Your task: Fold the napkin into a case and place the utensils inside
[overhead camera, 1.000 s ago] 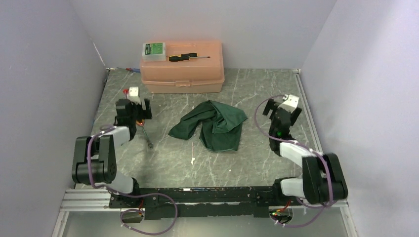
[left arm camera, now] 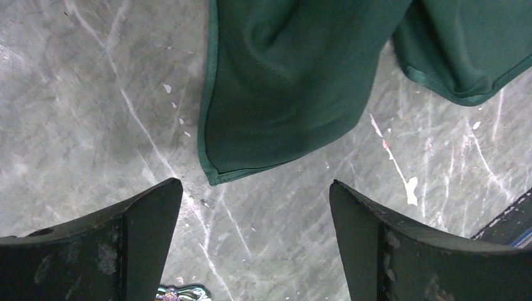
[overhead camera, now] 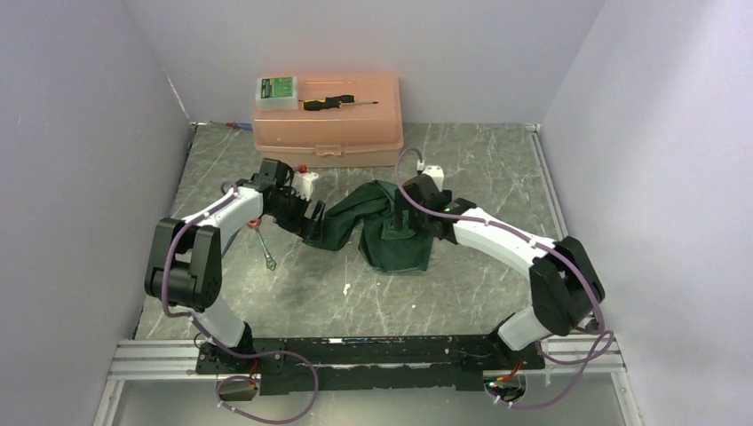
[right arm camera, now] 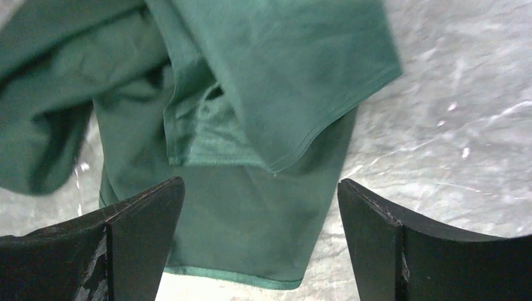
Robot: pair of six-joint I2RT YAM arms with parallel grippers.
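Observation:
A crumpled dark green napkin (overhead camera: pixel 392 253) lies in folds mid-table. My left gripper (overhead camera: pixel 313 222) is open over its left corner (left arm camera: pixel 270 113), empty between the fingers. My right gripper (overhead camera: pixel 410 213) hangs open above the napkin's right part (right arm camera: pixel 238 213), where a loose flap lies across the top. At the left, partly hidden behind the left arm, lie utensils (overhead camera: pixel 266 253); the end of one shows at the bottom edge of the left wrist view.
A salmon plastic box (overhead camera: pixel 328 133) stands at the back, carrying a small clear case (overhead camera: pixel 275 93) and screwdrivers (overhead camera: pixel 324 104). The front and back right of the table are clear.
Both arms have swung inward from the sides to over the napkin, the left moving right and the right moving left. The napkin looks unchanged where visible.

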